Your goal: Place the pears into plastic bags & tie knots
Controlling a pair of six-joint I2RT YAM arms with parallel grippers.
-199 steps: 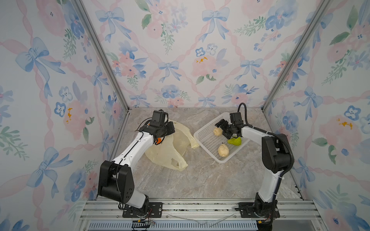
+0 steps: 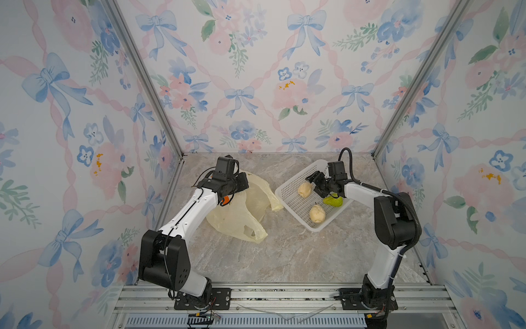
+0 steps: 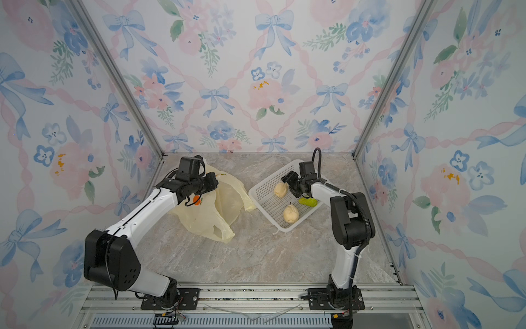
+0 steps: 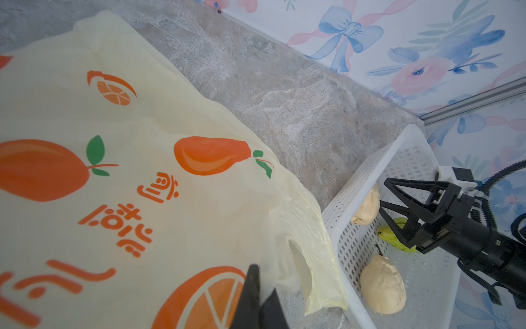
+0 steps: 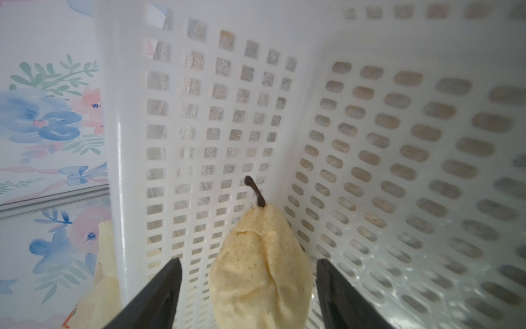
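Observation:
A pale yellow plastic bag with orange fruit prints lies spread on the left of the table. My left gripper is shut on a fold of it; the thin film runs between the fingers. At right, a white perforated basket holds a beige pear, a second beige pear nearer the front and a green pear. My right gripper is inside the basket, its fingers parted on either side of the first pear. In the right wrist view, gaps show beside that pear.
The basket's wall rises close to the right gripper and the pear. Bare tabletop lies in front of the bag and basket. A bag handle reaches almost to the basket's left corner.
The first beige pear has shifted slightly left in the basket. My right gripper moved slightly right. The left arm and bag look the same.

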